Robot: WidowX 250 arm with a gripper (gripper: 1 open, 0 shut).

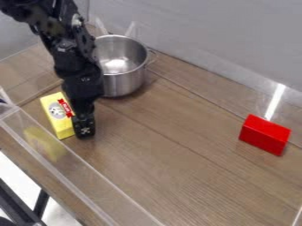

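My black gripper (80, 116) is low at the right side of a yellow block (56, 117) with a printed face and red label, touching it or very close. Whether its fingers are open or shut does not show. Behind the arm stands a steel pot (124, 66), partly hidden by it. A red block (264, 134) lies on the wooden table at the right.
The table (177, 150) is clear in the middle and toward the front right. A clear panel runs along the front left edge. A pale wall stands at the back.
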